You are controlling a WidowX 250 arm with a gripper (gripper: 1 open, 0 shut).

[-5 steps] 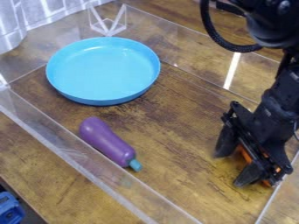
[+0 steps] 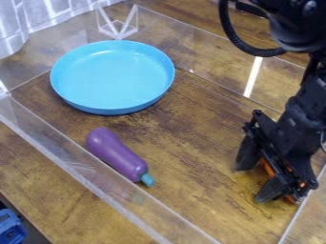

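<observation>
My black gripper [image 2: 265, 170] is low at the right side of the wooden surface, its fingers around a small orange object [image 2: 287, 186] that is mostly hidden by them; whether they grip it I cannot tell. A purple toy eggplant [image 2: 117, 153] with a teal tip lies at the lower left of the surface, apart from the gripper. A blue plate [image 2: 112, 76] sits at the upper left.
Clear plastic walls [image 2: 71, 167] border the wooden surface along the left and back. A blue object [image 2: 8, 229] sits outside at the bottom left. The middle of the surface is clear.
</observation>
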